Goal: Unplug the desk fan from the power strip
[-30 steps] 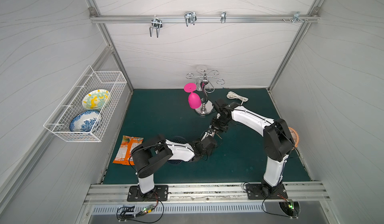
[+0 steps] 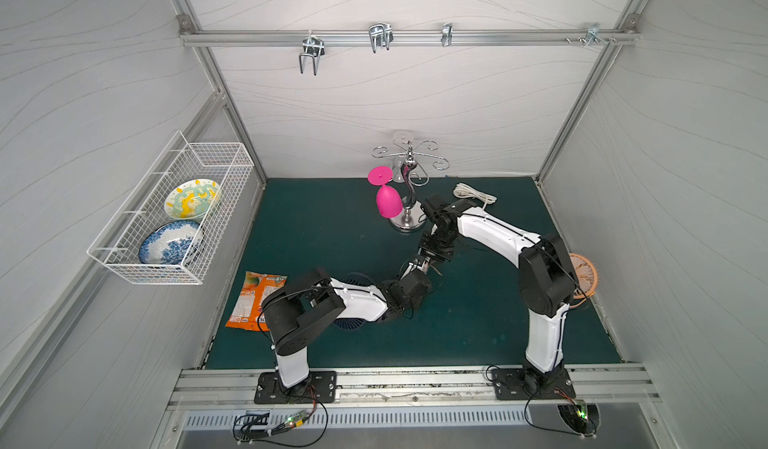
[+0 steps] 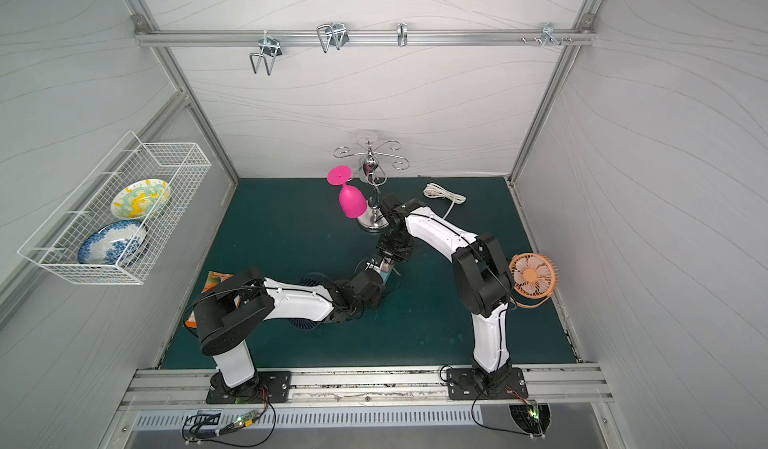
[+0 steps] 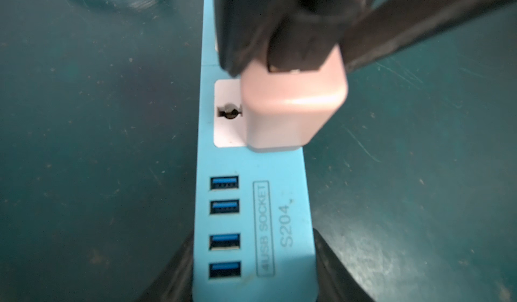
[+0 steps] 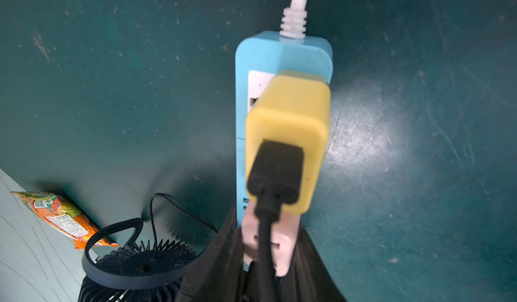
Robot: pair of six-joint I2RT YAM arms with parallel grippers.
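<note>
In the left wrist view, my left gripper is shut on the end of the light blue power strip [image 4: 253, 167], one finger along each side. A pink adapter [image 4: 290, 108] sits on its socket, with a black plug [image 4: 301, 49] at its top. Beyond the pink one, a yellow adapter [image 5: 288, 113] with another black plug [image 5: 275, 170] shows in the right wrist view. My right gripper stands over the pink adapter, fingers apart on either side; whether they touch it is hidden. A black fan [image 5: 140, 261] and an orange fan [image 3: 533, 275] are on the table.
A chrome stand [image 2: 408, 218] with a pink goblet [image 2: 389, 201] stands just behind the right gripper. An orange snack bag [image 2: 254, 297] lies at the left, and a coiled white cable [image 2: 475, 193] at the back. The front right of the table is clear.
My right arm and gripper have shifted slightly left and back, and its elbow has swung inward, uncovering more of the orange fan. The left arm looks nearly still.
</note>
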